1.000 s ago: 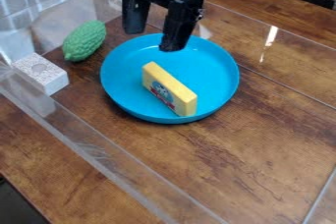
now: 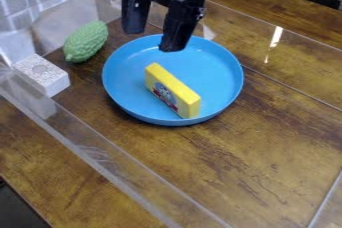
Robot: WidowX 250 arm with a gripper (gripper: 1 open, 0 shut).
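Note:
A black gripper [image 2: 155,32] hangs at the top centre over the back part of a blue round plate [image 2: 214,84], its two dark fingers apart with nothing visible between them. A yellow box [image 2: 174,89] with a printed side lies on the plate, in front of and below the gripper, apart from it.
A green textured object [image 2: 86,42] lies left of the plate, and a white block [image 2: 39,75] sits further left. Clear plastic edging runs along the left. The wooden table [image 2: 254,172] is bare at the right and front.

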